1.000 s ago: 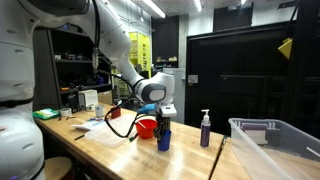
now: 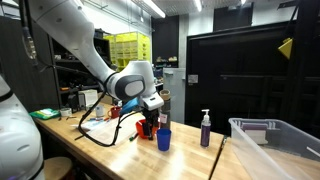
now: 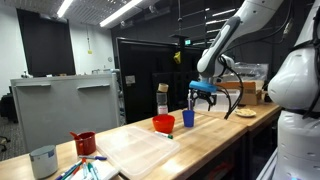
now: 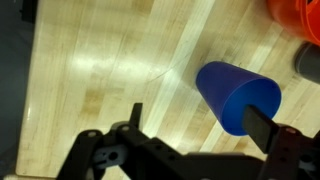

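A blue cup point(image 4: 235, 95) stands on the wooden table, near the right finger of my gripper in the wrist view. The fingers are wide apart with bare tabletop between their tips, and the cup lies toward the right side of that gap. In exterior view 1 the gripper point(image 2: 150, 126) hangs just left of the blue cup point(image 2: 164, 139). A red bowl point(image 2: 143, 129) is partly hidden behind the gripper there. Part of the red bowl point(image 4: 295, 14) also shows at the wrist view's upper right corner.
A dark bottle point(image 2: 205, 128) stands right of the cup, and a large clear bin point(image 2: 262, 143) sits farther right. Beside the bowl is a dark grey object point(image 4: 309, 62). Pens point(image 3: 72, 169) and two pots are at the table's other end. Tabletop in front of the cup is clear.
My gripper has moved left and away from the blue cup, toward the exterior view 1 camera. The cup stands in about the same place.
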